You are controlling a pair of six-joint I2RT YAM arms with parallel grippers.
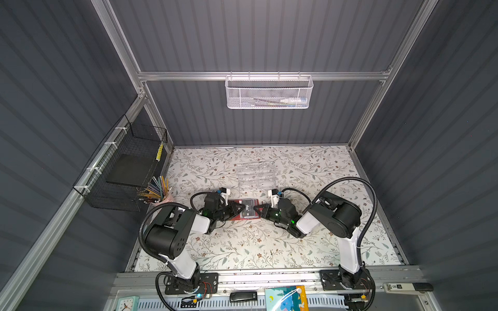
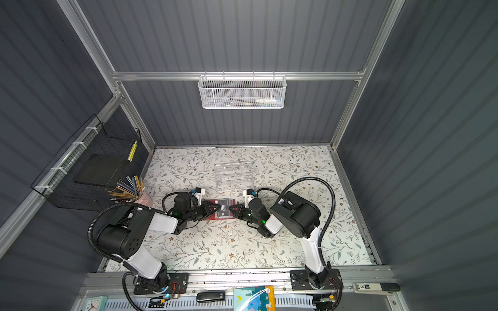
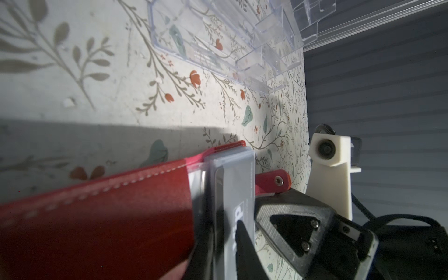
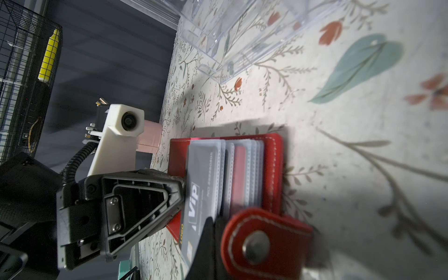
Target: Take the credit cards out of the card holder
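Note:
A red card holder (image 4: 273, 172) lies open on the table between my grippers, clear sleeves fanned inside, a grey VIP card (image 4: 201, 182) on top and a snap strap (image 4: 275, 233) at the right. My left gripper has its fingertips at the sleeve stack, part open; whether anything sits between them is unclear. My right gripper is shut at the holder's right side, beside the strap, its fingertips low in the right wrist view.
A clear acrylic organiser (image 1: 256, 173) lies behind the holder. A pencil cup (image 2: 142, 199) and black wire basket (image 1: 124, 171) are at the left. The back and front table areas are mostly clear.

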